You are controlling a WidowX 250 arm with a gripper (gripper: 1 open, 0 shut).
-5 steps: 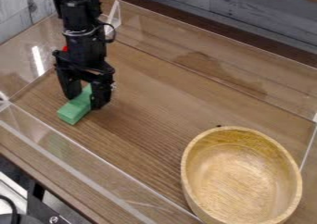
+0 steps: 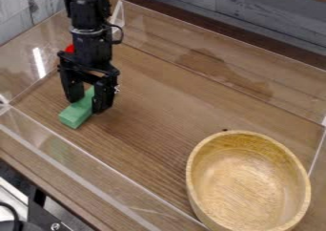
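Note:
My black gripper [image 2: 90,88] hangs at the left of the camera view, open, low over a green object [image 2: 76,115] lying on the wooden table. The gripper covers the upper end of the green object; whether they touch I cannot tell. A small red item [image 2: 71,50] is partly hidden behind the arm.
A large tan bowl [image 2: 249,189] sits at the front right. The middle and back of the wooden table [image 2: 204,92] are clear. Raised edges border the table at the back and left.
The arm and gripper have shifted and turned slightly. The green object and the bowl look the same.

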